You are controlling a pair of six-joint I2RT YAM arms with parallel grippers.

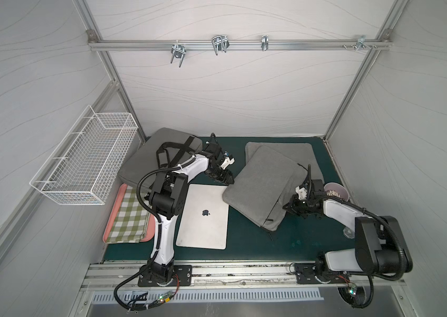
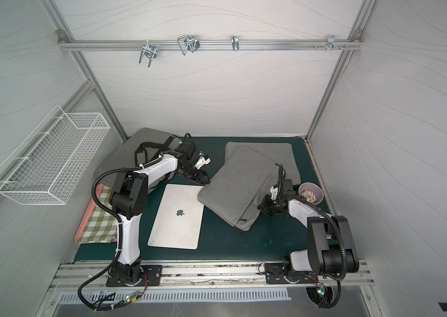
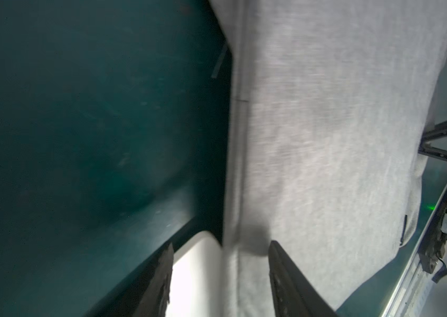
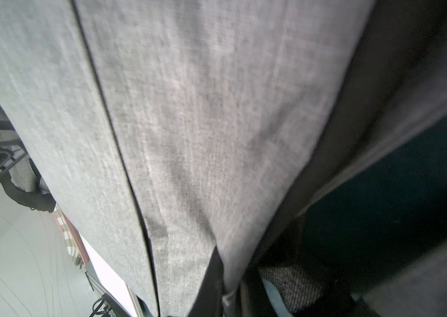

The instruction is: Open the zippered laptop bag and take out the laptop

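A grey laptop bag (image 1: 255,185) lies slanted on the table, its zipper running along the right part. My right gripper is shut on the fabric of the bag's right edge. My left gripper is open over the bag's left edge (image 3: 239,158), beside a corner of a silver laptop (image 3: 194,280); nothing is held between its fingers. The laptop (image 2: 175,227) lies flat on the table, left of the bag.
Another grey flat item (image 1: 286,148) lies behind the bag. A dark grey bag (image 1: 139,153), a tray with checked cloth (image 1: 131,216) and a wire basket (image 1: 83,163) are at left. A pink bowl (image 2: 310,192) is at right.
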